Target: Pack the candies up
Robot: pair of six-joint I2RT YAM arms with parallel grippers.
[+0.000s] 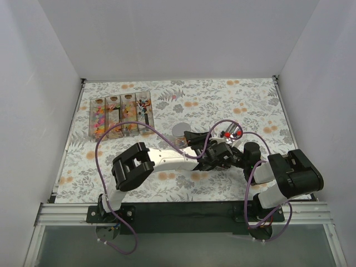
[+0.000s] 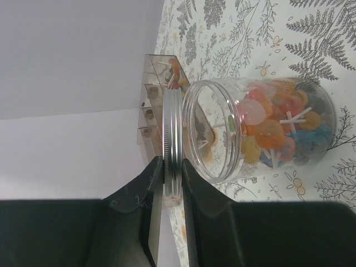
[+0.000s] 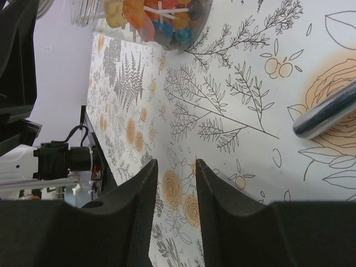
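My left gripper is shut on a silver round lid (image 2: 172, 136), seen edge-on in the left wrist view. Just below it a clear jar (image 2: 281, 125) stands upright, filled with colourful wrapped candies and lollipops, its mouth facing the lid. My right gripper is low over the table, part open with nothing between its fingertips; the jar (image 3: 156, 19) is at the top of its view, and a dark metal cylindrical object (image 3: 322, 114) lies to its right. In the top view both grippers meet at the centre right, largely hidden by the arms.
A clear compartment organiser (image 1: 120, 114) holding candies stands at the back left of the patterned table (image 1: 194, 94). The back middle and far right of the table are clear. White walls enclose the back and sides.
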